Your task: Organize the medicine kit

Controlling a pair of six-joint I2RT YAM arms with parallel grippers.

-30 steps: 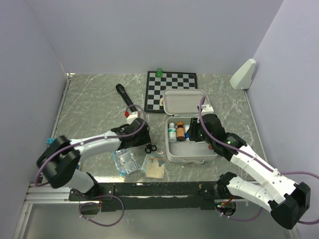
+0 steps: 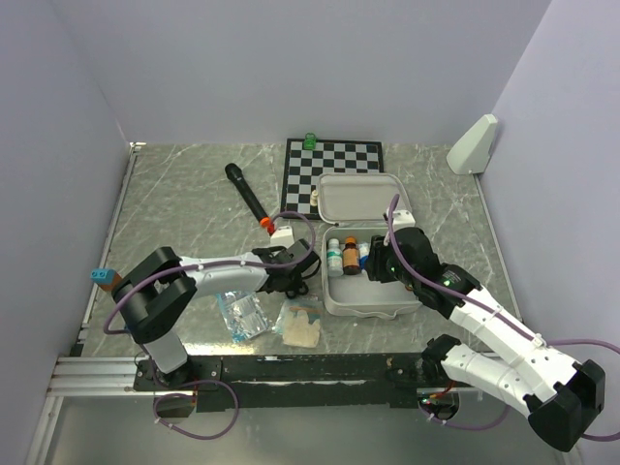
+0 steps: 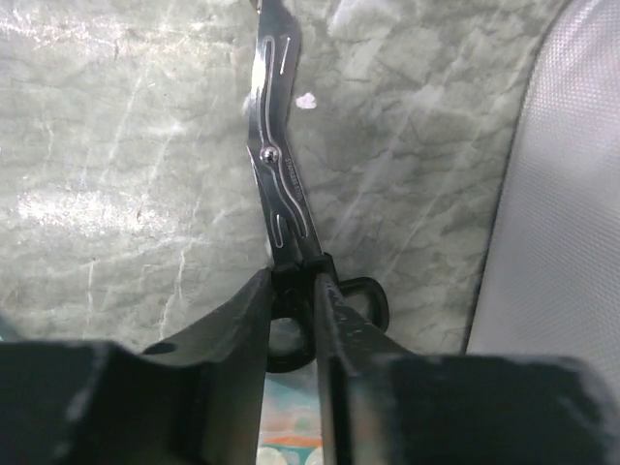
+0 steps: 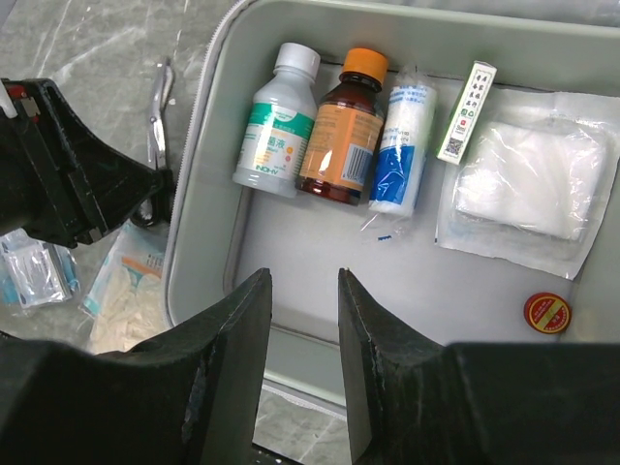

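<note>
Black-handled metal scissors [image 3: 276,194] lie on the marble table beside the kit box [image 4: 199,165]. My left gripper is down on their handle junction, fingers close together around it; whether it has a firm hold is unclear. My right gripper stands open over the box, which holds a white bottle [image 4: 276,131], a brown bottle [image 4: 338,140], a wrapped bandage roll [image 4: 403,145], a slim carton [image 4: 466,111], a gauze packet [image 4: 532,179] and a small red tin [image 4: 547,313].
Bags [image 2: 300,329] lie at the front. A black-and-orange tool [image 2: 247,194], a checkerboard [image 2: 300,165] and the box lid [image 2: 358,194] lie behind. The table's left part is clear except for a blue-and-orange object at its left edge.
My left arm has moved right and forward onto the scissors over the last second. The right arm has stayed essentially still.
</note>
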